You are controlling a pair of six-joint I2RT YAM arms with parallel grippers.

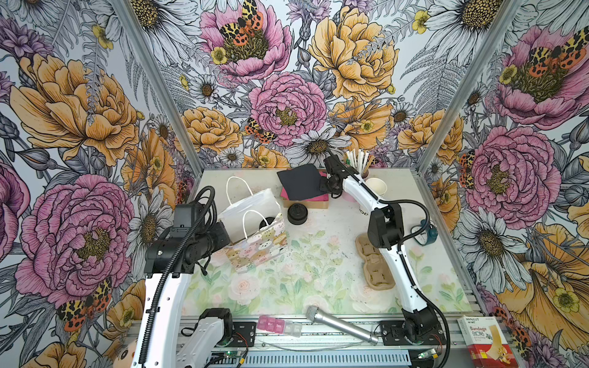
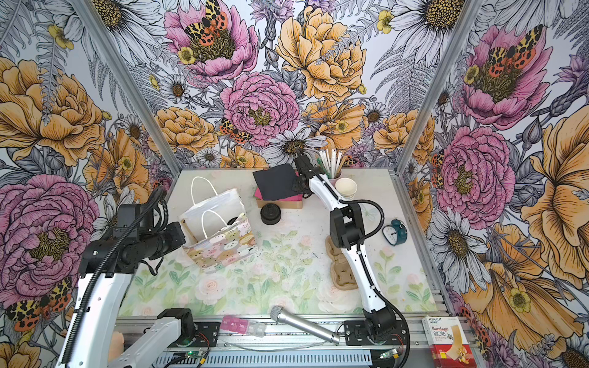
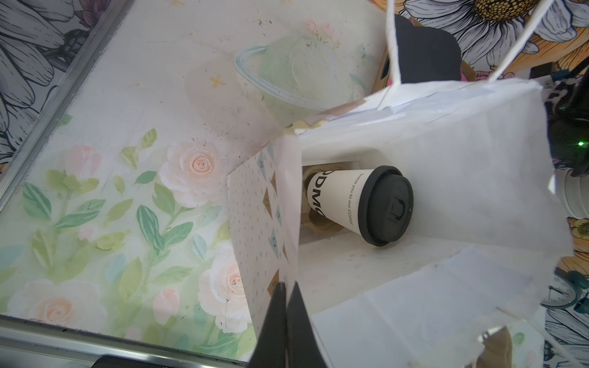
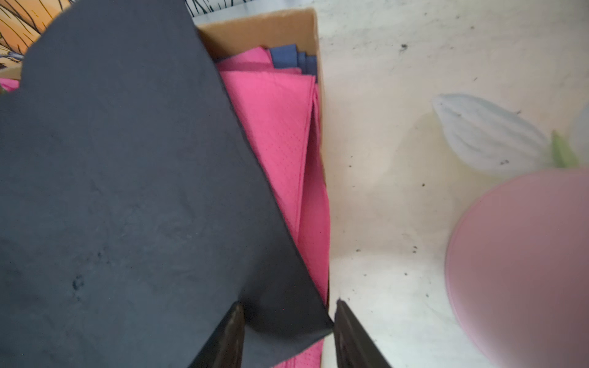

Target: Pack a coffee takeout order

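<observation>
A patterned white paper bag (image 1: 260, 245) with two handles stands upright at the left of the table. Inside it, a white coffee cup with a black lid (image 3: 387, 207) leans in a brown carrier. My left gripper, fingers shut, is beside the bag's edge; nothing thick shows between its fingers. At the back, a black napkin (image 4: 141, 202) lies across pink napkins (image 4: 276, 122) in a cardboard box (image 4: 270, 27). Around the black napkin's near corner, my right gripper stands open, the corner between its fingers.
Black lids (image 1: 297, 213) are stacked right of the bag. An empty cup carrier (image 1: 375, 263) lies beside the right arm. Straws (image 1: 360, 160) and white bowls (image 1: 376, 185) stand at the back right. The front middle of the table is clear.
</observation>
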